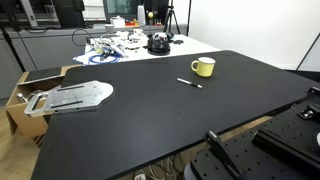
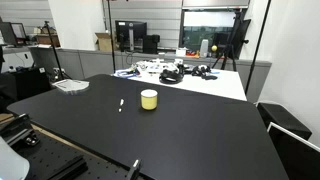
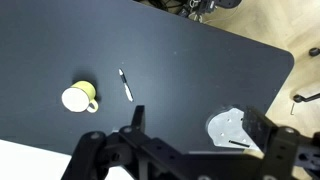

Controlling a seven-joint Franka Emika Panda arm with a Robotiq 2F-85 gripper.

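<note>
A yellow mug with a white inside stands upright on the dark table; it also shows in the second exterior view and at the left of the wrist view. Close to it lies a slim pen or marker, dark with a pale part, seen whole in the wrist view. A flat whitish plate-like piece rests near the opposite table end. Looking down from above, my gripper is open, fingers wide apart and nothing between them. No object touches it.
The dark table is mostly bare between the mug and the flat piece. An open cardboard box sits past its left end. Cables and equipment clutter a white surface behind.
</note>
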